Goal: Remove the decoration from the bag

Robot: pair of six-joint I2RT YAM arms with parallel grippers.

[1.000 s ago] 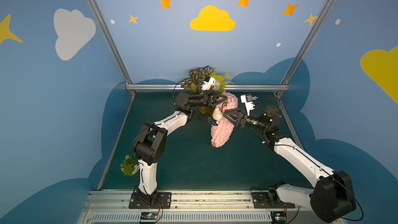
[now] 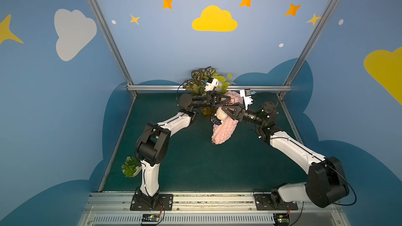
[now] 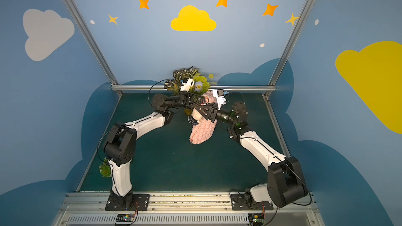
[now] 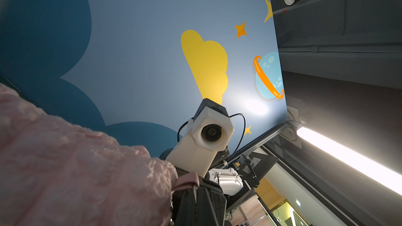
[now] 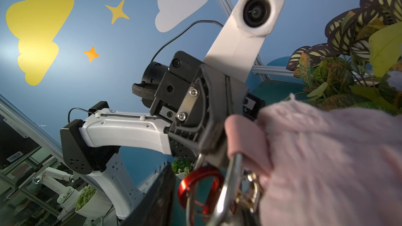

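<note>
The pink fluffy bag [image 2: 224, 133] hangs slantwise between both arms. My left gripper [image 2: 229, 100] is shut at its upper part; in the right wrist view the bag's pink tab [image 5: 248, 142] comes out at those fingertips. From the tab hang a silver metal loop [image 5: 228, 190] and a red ring [image 5: 199, 180]. The decoration, a cream plush [image 2: 221, 114] with a dark plaid part, lies against the bag's front. My right gripper [image 2: 224, 109] is open beside the plush and the metal parts, one dark finger [image 5: 155, 196] left of the red ring. Its other finger is hard to make out.
Leafy plants [image 2: 201, 77] stand behind the left gripper at the back rail. A small potted plant [image 2: 131, 166] sits at the table's left edge. The front half of the green table [image 2: 209, 167] is clear. Both wrist cameras are close together.
My right gripper has moved left and slightly up, in over the plush's edge. The bag's lower end has swung a little to the left and up. The left arm has stayed nearly still.
</note>
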